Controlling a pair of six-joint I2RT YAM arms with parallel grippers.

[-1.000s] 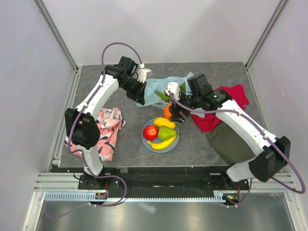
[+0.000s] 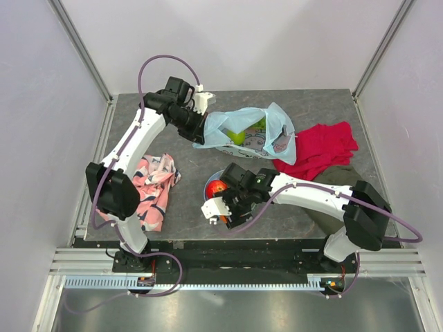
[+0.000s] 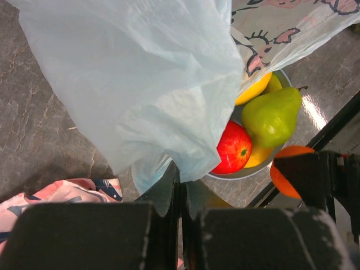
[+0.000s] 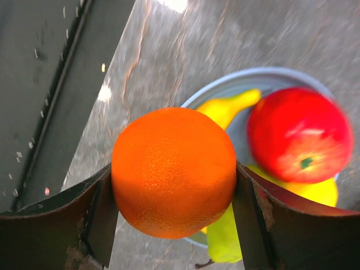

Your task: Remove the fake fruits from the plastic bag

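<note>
My left gripper point(image 2: 199, 131) is shut at the left end of the light blue plastic bag point(image 2: 277, 124), whose thin film lies at its fingertips in the left wrist view; a green fruit point(image 2: 235, 137) shows inside. My right gripper holds an orange point(image 4: 171, 163) over the blue bowl point(image 4: 236, 75), at the table's front middle. In the bowl are a red apple point(image 3: 230, 152), a pear point(image 3: 273, 115) and yellow fruits point(image 3: 253, 90).
A pink patterned cloth point(image 2: 152, 194) lies at the left front. A red cloth point(image 2: 322, 145) and an olive cloth point(image 2: 318, 214) lie at the right. The back of the table has the light blue plastic bag on it.
My right arm has moved down and left from beside the bag to over the bowl, carrying the orange. The left gripper has moved slightly left at the bag.
</note>
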